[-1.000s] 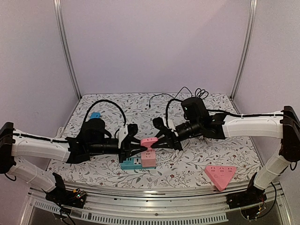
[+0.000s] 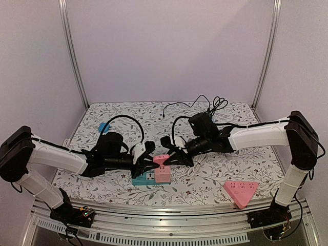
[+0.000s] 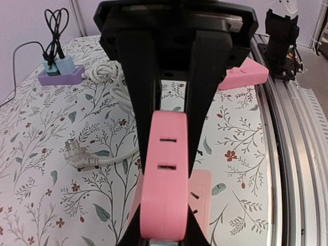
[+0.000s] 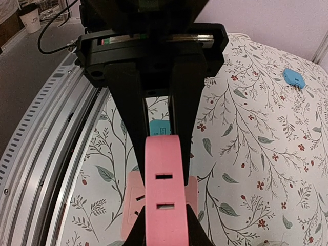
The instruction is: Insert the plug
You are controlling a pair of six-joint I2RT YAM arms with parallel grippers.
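Observation:
A pink slotted plug block (image 2: pixel 161 159) is held from both sides, just above and behind a pink socket block (image 2: pixel 163 176) on the table. My left gripper (image 2: pixel 155 165) is shut on the plug's left end, my right gripper (image 2: pixel 169 159) on its right end. Seen in the left wrist view, the plug (image 3: pixel 165 200) covers much of the pink socket block (image 3: pixel 203 190) underneath. The right wrist view likewise has the plug (image 4: pixel 164 192) hiding the middle of the socket block (image 4: pixel 131 205). Its underside is hidden, so I cannot tell whether any prongs sit in slots.
A teal block (image 2: pixel 143 179) adjoins the socket block's left side. A pink triangular strip (image 2: pixel 241 191) lies front right, a blue piece (image 2: pixel 104 127) back left. White cable with a plug (image 3: pixel 79 155) lies nearby; a purple strip (image 3: pixel 59 78) stands farther off.
Both arms have come down, bringing the plug lower towards the socket block and slightly left. Both grips stay shut.

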